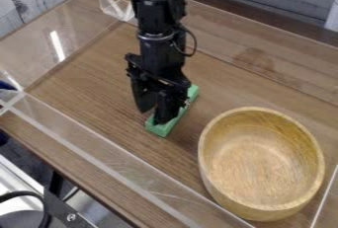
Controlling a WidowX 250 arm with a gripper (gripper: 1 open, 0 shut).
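Observation:
A green rectangular object (pixel 164 125) lies on the wooden tabletop, partly hidden under my black gripper (pixel 158 102). The gripper reaches down from the top centre and is low over the green object's upper-left part. Its fingers are dark and overlap the object, so their exact contact with it is unclear.
A large round wooden bowl (pixel 262 199) stands at the lower right, close to the green object. The left and upper right of the tabletop are clear. Clear plastic edging runs along the left, and black cables lie at the lower left corner.

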